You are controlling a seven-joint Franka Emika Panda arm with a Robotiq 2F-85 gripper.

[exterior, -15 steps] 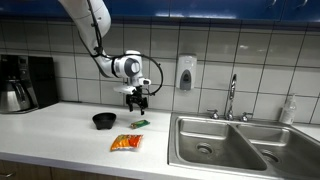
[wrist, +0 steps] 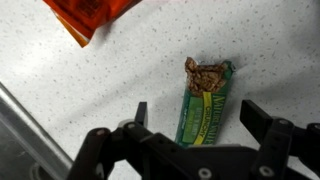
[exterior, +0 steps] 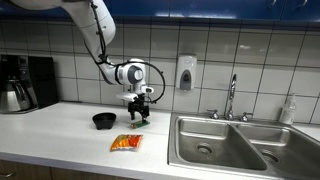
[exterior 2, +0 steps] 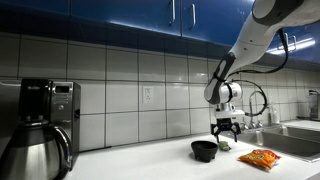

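Observation:
A green packaged bar (wrist: 203,104) with a brown crumpled end lies on the white counter. In the wrist view it sits between my gripper's two dark fingers, with bare counter showing on either side of it. My gripper is open, pointing down over the bar, and nothing is held. From the first exterior view, the gripper (exterior: 139,114) hangs just above the bar (exterior: 137,125). An orange packet (exterior: 127,142) lies closer to the counter's front, and a black bowl (exterior: 104,121) stands to the left of the bar.
A double steel sink (exterior: 208,145) with a faucet (exterior: 232,97) takes up the right side. A coffee maker (exterior 2: 36,125) stands at the counter's far end. The tiled wall rises close behind the arm. Left of the bowl the counter is clear.
The gripper has come down and slightly to the right, toward the green bar. The bar, bowl and orange packet have stayed in place.

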